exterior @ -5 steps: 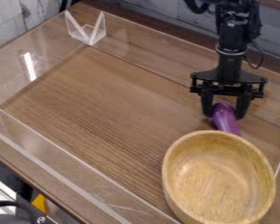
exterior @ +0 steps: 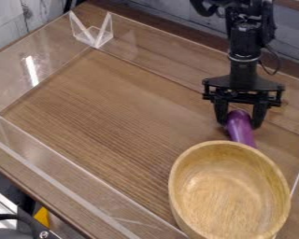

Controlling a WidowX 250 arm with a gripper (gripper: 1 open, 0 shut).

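The black gripper (exterior: 239, 110) hangs at the right side, its fingers around the upper end of a purple eggplant-like object (exterior: 242, 132) lying on the wooden table. Whether the fingers press on it or stand apart is hard to tell. Just below, in front of the purple object, is a large light-tan bowl (exterior: 190, 205).
A clear plastic corner piece stands at the back left. The wooden table (exterior: 102, 121) is clear through its middle and left. Walls or rims border the back and left edges.
The gripper and purple object look almost still, with at most a very slight shift at the fingers.
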